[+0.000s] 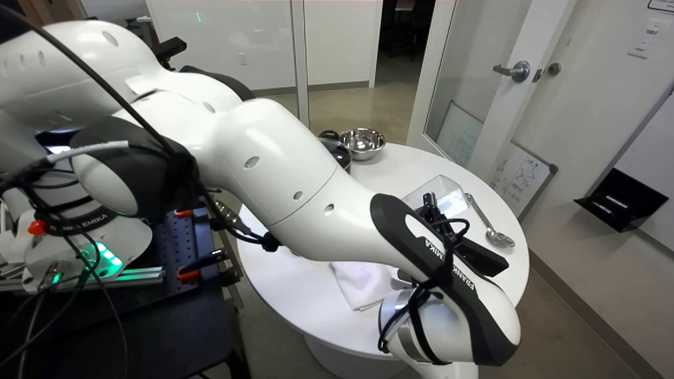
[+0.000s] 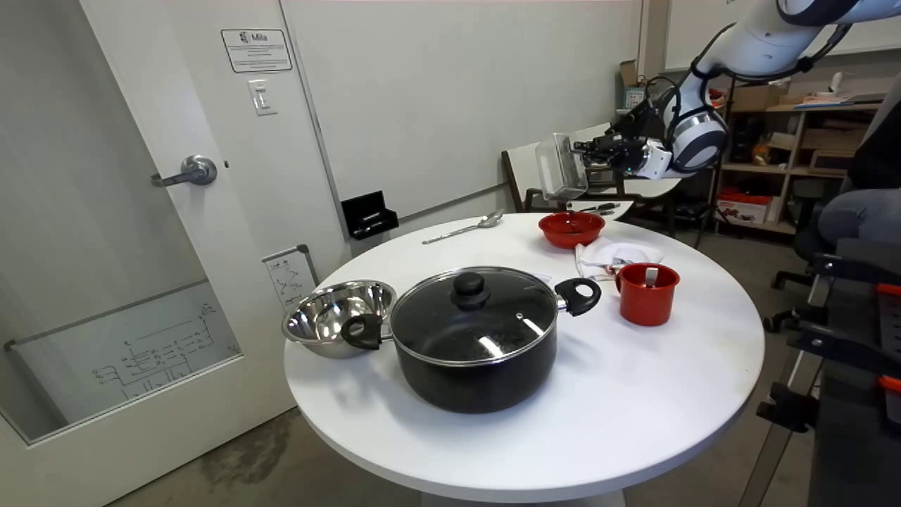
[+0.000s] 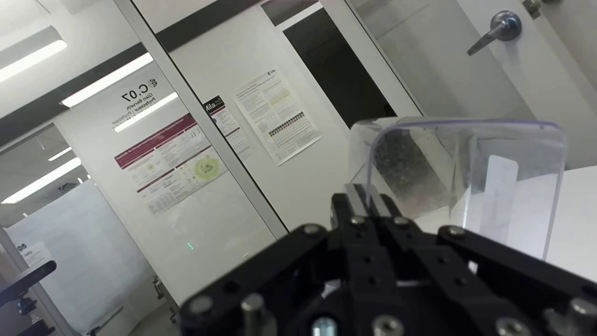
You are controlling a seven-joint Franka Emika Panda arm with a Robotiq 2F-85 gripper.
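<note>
A clear plastic container [image 2: 559,169] hangs above the far side of the round table, tipped on its side. My gripper is shut on one thin wall of it; in the wrist view the container's rim [image 3: 470,124] runs from the fingers out to the right, its opening towards the camera. In exterior view 2 my gripper [image 2: 584,151] reaches in from the right, level with the container. Exterior view 1 shows the container [image 1: 439,195] just past the arm, with the fingertips showing against it. Below the container sits a red bowl [image 2: 571,229], apart from it.
On the white table [image 2: 608,405] stand a lidded black pot [image 2: 473,355], a steel bowl [image 2: 339,313] and a red mug [image 2: 648,296] with a utensil inside. A white cloth [image 1: 363,284] and a slotted spoon [image 1: 486,221] lie flat. The table's front is clear.
</note>
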